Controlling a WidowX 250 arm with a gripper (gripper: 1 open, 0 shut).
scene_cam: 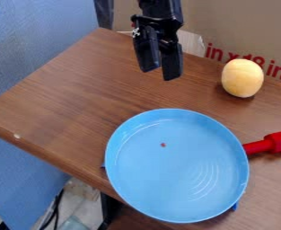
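My black gripper (157, 63) hangs at the top centre, above the back part of the wooden table (71, 99), with its fingers pointing down and apart; nothing shows between them. A round blue plate (175, 164) lies on the table at the front right, below the gripper in view, with a small red speck near its middle. A pale yellow rounded object (242, 78) stands at the back right, to the right of the gripper. A red object (271, 144) lies at the plate's right, partly cut off by the frame.
A cardboard panel (265, 36) with red lettering stands behind the table. The table's left edge drops off toward a blue surface and some cables (53, 216). The left and middle back of the tabletop are clear.
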